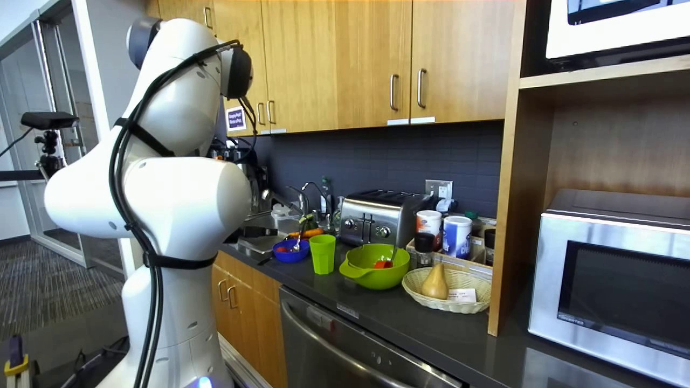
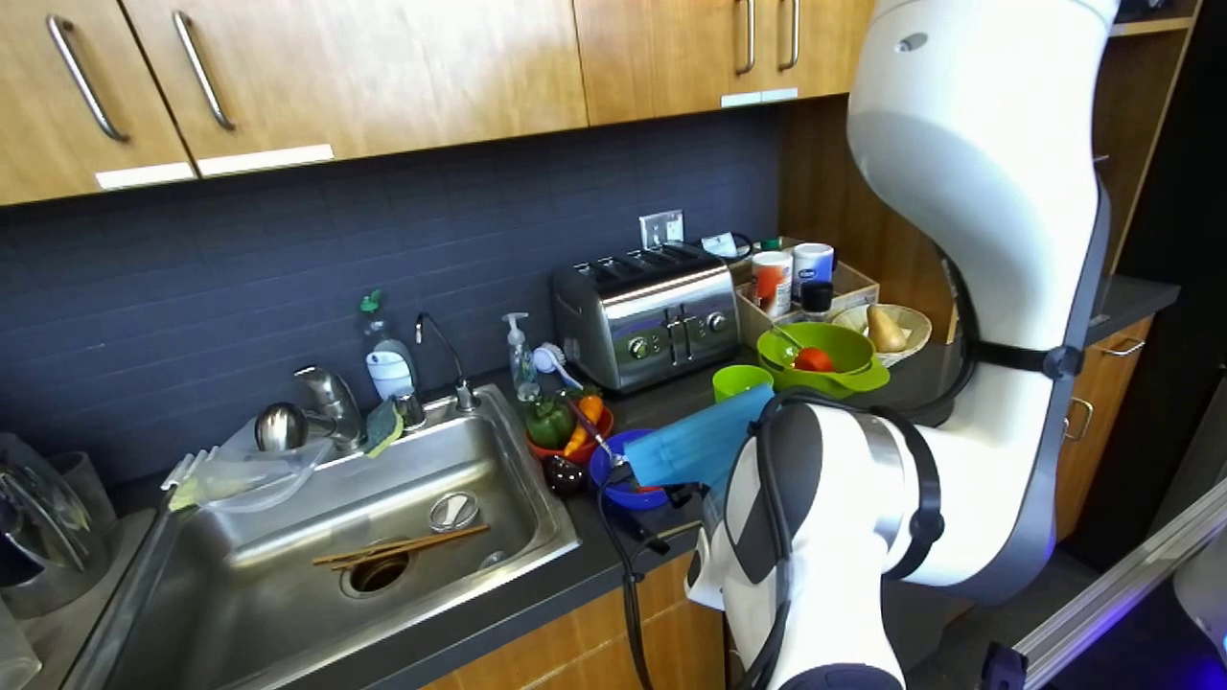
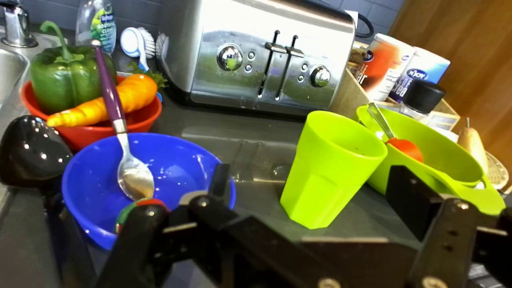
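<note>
My gripper is open in the wrist view, its black fingers [image 3: 408, 197] wide apart. Beyond the gap stands an upright lime-green cup [image 3: 331, 177]; whether the fingers reach around it cannot be told. At the left is a blue bowl [image 3: 187, 158] holding a purple-handled spoon [image 3: 137, 177] and a red and green item, partly hidden by the left finger. A lime-green bowl [image 3: 432, 149] with something red and a utensil sits to the right of the cup. In exterior view 1 my arm hides the gripper.
A red bowl [image 3: 144, 115] holds a green pepper [image 3: 72, 79] and a carrot-like vegetable. A black ladle [image 3: 31, 151] lies beside the blue bowl. The toaster [image 3: 269, 62] stands behind. To the side are a sink [image 2: 345, 540] and a basket with a pear-shaped item [image 1: 435, 283].
</note>
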